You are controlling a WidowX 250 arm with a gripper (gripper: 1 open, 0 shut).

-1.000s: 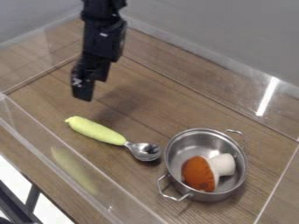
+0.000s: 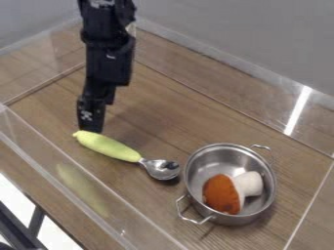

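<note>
My black gripper (image 2: 94, 115) hangs open over the left of the wooden table, just above the tip of a yellow-green banana-like object (image 2: 107, 145). That object lies on the wood and is the handle of a metal spoon (image 2: 162, 169). To the right stands a steel pot (image 2: 205, 160) with two handles, holding a toy mushroom with an orange-brown cap (image 2: 221, 195) and a white stem (image 2: 248, 183).
Bare wood (image 2: 183, 107) spreads behind and to the right. A clear plastic panel runs along the front left edge, and pale walls border the back and right.
My gripper has come lower and toward the front, closer to the yellow-green object. The objects on the table have not moved.
</note>
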